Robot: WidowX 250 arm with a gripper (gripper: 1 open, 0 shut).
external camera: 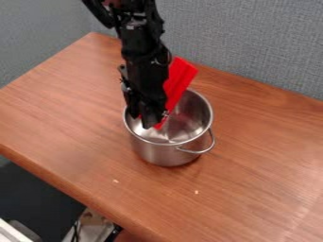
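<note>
My black gripper (153, 115) reaches down from the top into a shiny steel pot (169, 151), its tip over the left part of the pot's interior. It is shut on a flat red object (179, 77), which sticks out behind and to the right of the gripper, tilted, with its lower part down inside the pot's opening. The gripper hides much of the red object, and whether it touches the pot cannot be seen. The pot stands on a wooden table (76, 123) with a wire handle on its near right side.
The table is clear to the left and right of the pot. A grey padded partition (252, 43) runs along the back. Beyond the near left edge is a dark floor with cables and a white item (10, 233).
</note>
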